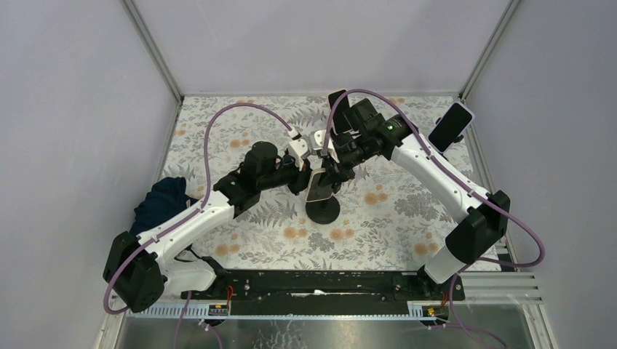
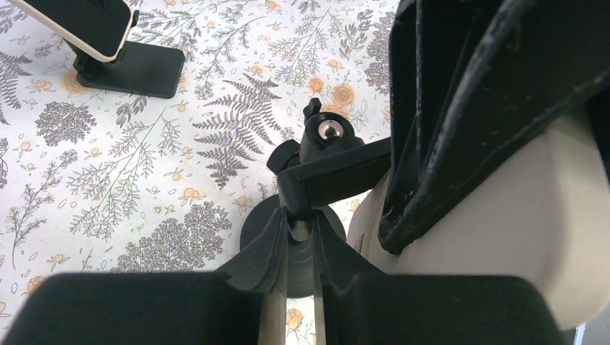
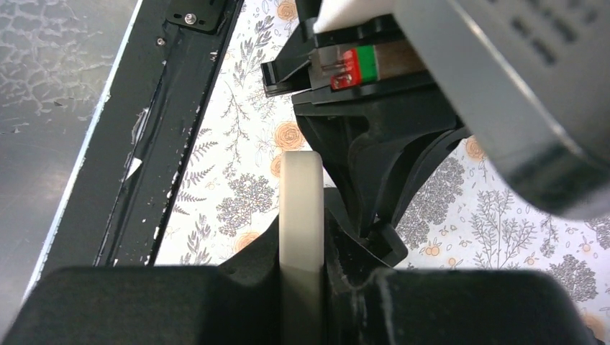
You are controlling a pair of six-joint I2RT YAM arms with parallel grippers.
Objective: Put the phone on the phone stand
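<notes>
At the table's centre a black stand with a round base (image 1: 322, 211) carries a tilted, pale-edged plate or phone (image 1: 317, 190); which one is hard to tell. My left gripper (image 1: 298, 178) is at its upper left; in the left wrist view its fingertips (image 2: 300, 226) close round the end of a black arm of the stand. My right gripper (image 1: 332, 174) is shut on a pale-edged piece (image 3: 301, 215) at the upper part, probably the phone's edge. Both grippers are very close together, hiding much of the stand.
Other stands with phone-like plates stand at back centre (image 1: 337, 103) and far right (image 1: 450, 127). A dark cloth (image 1: 161, 205) lies at the left edge. The front of the table is clear.
</notes>
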